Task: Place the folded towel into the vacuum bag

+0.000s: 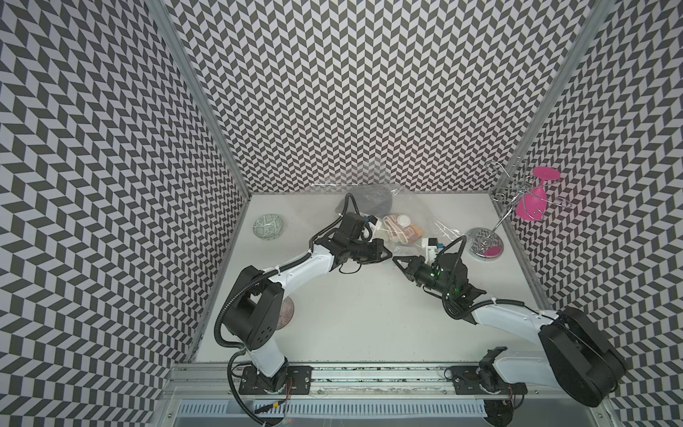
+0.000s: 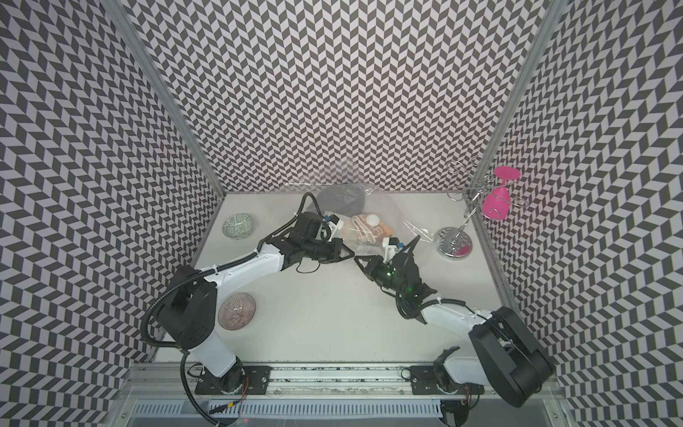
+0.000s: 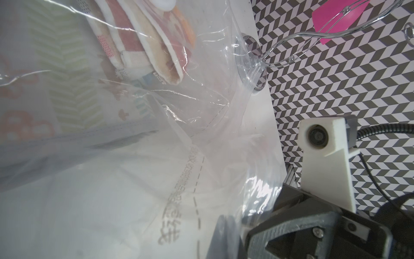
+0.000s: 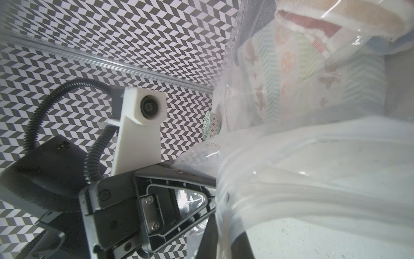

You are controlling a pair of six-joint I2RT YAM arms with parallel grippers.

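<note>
The clear vacuum bag (image 3: pixel 107 164) lies at the back middle of the table, with folded towels (image 4: pixel 310 82) showing inside or under its film, pastel-patterned and red-cream; which layer is where is hard to tell. My left gripper (image 1: pixel 387 252) and right gripper (image 1: pixel 396 260) face each other at the bag's front edge, close together. Both are shut on the bag's thin film, which runs between the right gripper's fingertips in its wrist view and bunches at the left one's.
A chrome stand (image 1: pixel 487 242) with pink items (image 1: pixel 533 203) stands at the right. A green bowl (image 1: pixel 268 226) sits back left, a pink bowl (image 2: pixel 237 311) front left. The table's front middle is clear. Dark padding (image 2: pixel 341 195) lies at the back.
</note>
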